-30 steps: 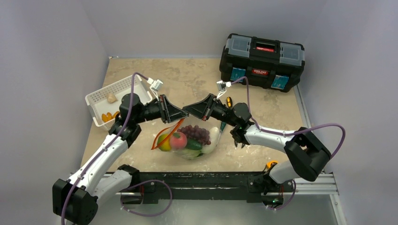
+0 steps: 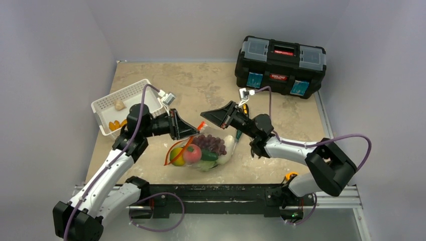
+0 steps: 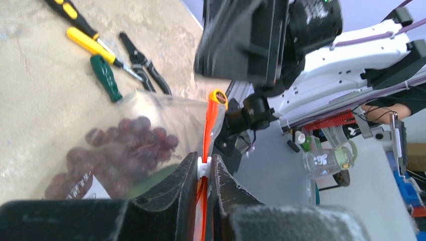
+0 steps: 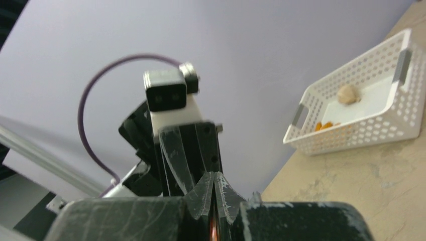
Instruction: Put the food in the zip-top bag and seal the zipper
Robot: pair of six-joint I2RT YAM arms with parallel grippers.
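Observation:
The clear zip-top bag lies on the table holding grapes, a pinkish-red round fruit, a yellow-green fruit and a dark green vegetable. An orange-red zipper strip edges its mouth; the strip's two lines spread apart toward the front. My left gripper is shut on the white zipper slider, near the strip's far end, whose tip sticks up free beyond the fingers. Up and right of that tip, my right gripper is shut, nothing between its fingertips.
Behind the left arm stands a white basket with a garlic-like bulb and small orange pieces. A black toolbox occupies the back right. Hand tools, including a green-handled screwdriver, lie beyond the bag. The back middle table is clear.
The right gripper has drawn away to the right and toward the back from the zipper end, leaving that end bare. My left gripper has dipped slightly toward the front with the slider still held.

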